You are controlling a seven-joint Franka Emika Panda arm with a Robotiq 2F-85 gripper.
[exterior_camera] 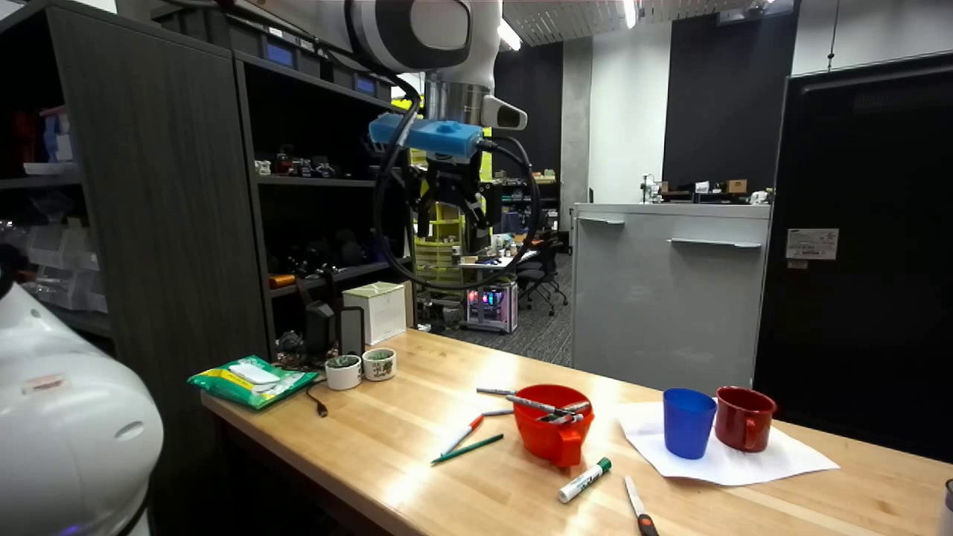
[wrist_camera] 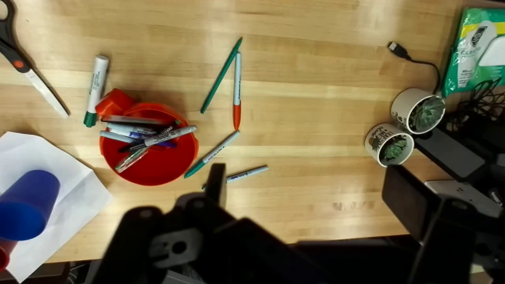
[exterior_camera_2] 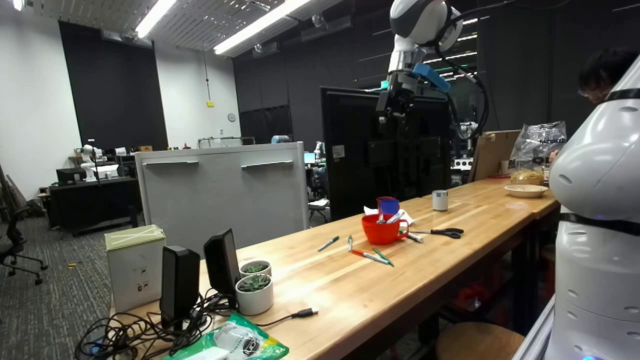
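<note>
High above the wooden table, my gripper (exterior_camera: pixel 453 225) hangs open and empty, its black fingers (wrist_camera: pixel 216 185) spread wide in the wrist view. A red cup (wrist_camera: pixel 163 172) with a handle stands on the table and holds several pens and markers. Loose on the wood beside it lie a green pencil (wrist_camera: pixel 221 75), an orange-capped marker (wrist_camera: pixel 237 90), a green-capped marker (wrist_camera: pixel 213 154) and a thin grey pen (wrist_camera: pixel 247 174). On the cup's other side is a thicker white marker (wrist_camera: pixel 97 85) with a green cap.
A blue cup (exterior_camera: pixel 689 423) and a dark red mug (exterior_camera: pixel 744 418) stand on white paper (exterior_camera: pixel 643 430). Scissors (exterior_camera_2: pixel 447 232) lie nearby. Two potted plants (wrist_camera: pixel 423 113), speakers (exterior_camera_2: pixel 180 282), cables and a green packet (exterior_camera: pixel 255 383) occupy the other end. Between them the tabletop is largely bare.
</note>
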